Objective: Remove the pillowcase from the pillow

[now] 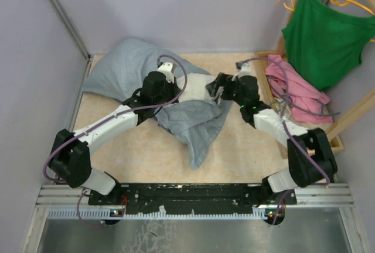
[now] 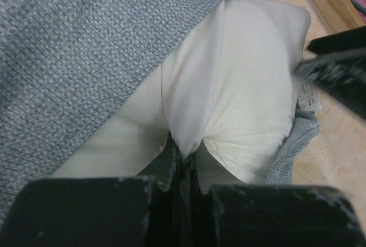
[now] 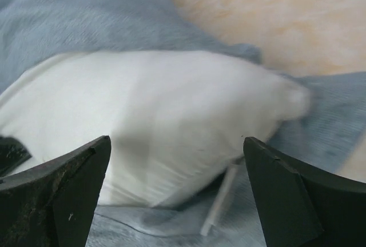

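Note:
The white pillow (image 1: pixel 196 86) lies partly bared in the middle of the table, its right end showing. A grey-blue pillowcase (image 1: pixel 126 68) spreads behind it to the far left, with more of the cloth (image 1: pixel 193 127) folded in front. My left gripper is shut on a pinched fold of the white pillow. Over the pillow's right end my right gripper stands open, pillow and grey cloth visible below and beyond its fingers (image 3: pixel 63 190). A white label (image 2: pixel 309 96) sticks out by the pillow's corner.
A wooden-edged bin with pink cloth (image 1: pixel 293 89) stands at the right, and a green top (image 1: pixel 328 36) hangs above it. Bare table (image 1: pixel 129 153) shows at the front left and right.

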